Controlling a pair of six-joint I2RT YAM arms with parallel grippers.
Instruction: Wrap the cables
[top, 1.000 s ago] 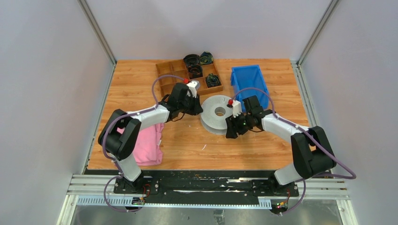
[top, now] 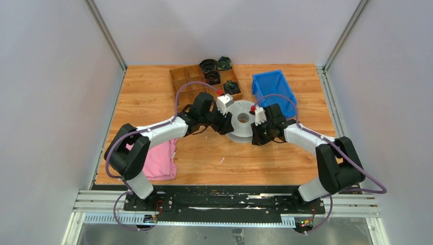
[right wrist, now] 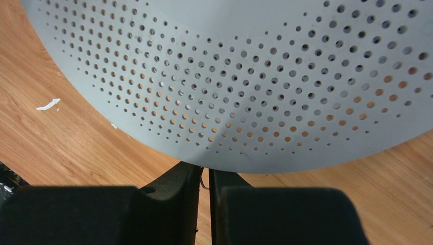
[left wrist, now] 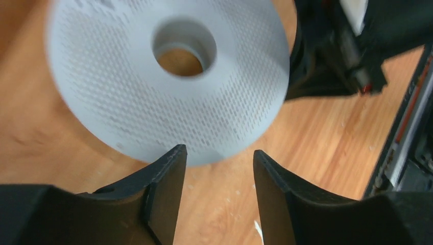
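Note:
A pale grey spool [top: 234, 112] with perforated flanges lies flat on the table between both arms. In the left wrist view my left gripper stands open, empty, its fingertips at the spool's near edge. My right gripper [top: 257, 141] is at the spool's front right side. In the right wrist view its fingers [right wrist: 176, 204] are nearly together, and their tips go out of sight under the flange [right wrist: 245, 148]. A thin dark strand [right wrist: 204, 182] shows in the narrow gap; whether it is pinched cannot be made out. Wound cable on the spool is not visible.
Behind the spool, a wooden divided tray [top: 186, 84] holds several rolled dark cloths [top: 231, 87]. The blue bin [top: 273, 84] stands at the back right, a pink cloth [top: 161, 161] at the left. Front middle table is free apart from a white scrap [top: 222, 160].
The spool has shifted right and slightly back. My left gripper has moved right and forward to the spool's left edge; my right gripper has moved slightly right and back.

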